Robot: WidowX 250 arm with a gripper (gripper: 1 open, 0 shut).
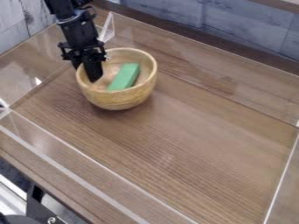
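A wooden bowl (126, 99) sits toward the upper left of the table, holding a green oblong object (121, 77). My black gripper (89, 61) reaches in from the top left to the bowl's left rim, its fingers dark and small; it looks shut on that rim, though the fingertips are hard to make out against the bowl's interior.
The wooden table (198, 149) is bare to the right and in front. A pale wall or edge runs along the upper left, and a dark cable or part shows at the bottom left corner.
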